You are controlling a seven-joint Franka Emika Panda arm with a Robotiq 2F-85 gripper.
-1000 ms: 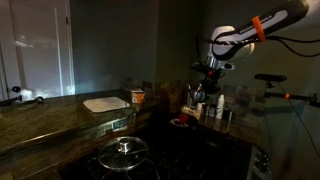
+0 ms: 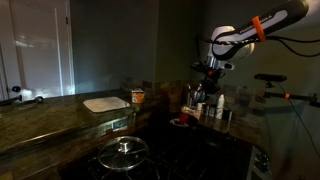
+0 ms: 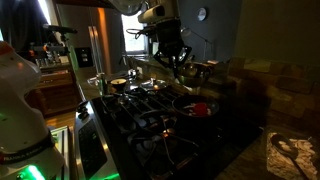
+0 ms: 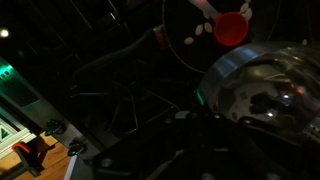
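Observation:
A red cup-like object (image 4: 230,28) lies in a dark pan (image 4: 185,48) at the top of the wrist view. In exterior view 2, the pan (image 3: 180,105) sits on the stove with the red object (image 3: 200,109) inside. My gripper (image 3: 178,66) hangs well above the pan, pointing down; its fingers look shut, though the view is dark. In exterior view 1, the gripper (image 2: 209,80) is high at the right, above the red object (image 2: 180,122). A shiny curved object (image 4: 250,85) fills the middle right of the wrist view; whether I touch it cannot be told.
A glass-lidded pan (image 2: 123,153) stands at the stove's near left. A pale board (image 2: 106,104) and an orange-and-white tub (image 2: 138,96) rest on the counter. Bottles (image 2: 220,105) stand behind the stove. A spoon (image 3: 292,152) lies at the right of exterior view 2.

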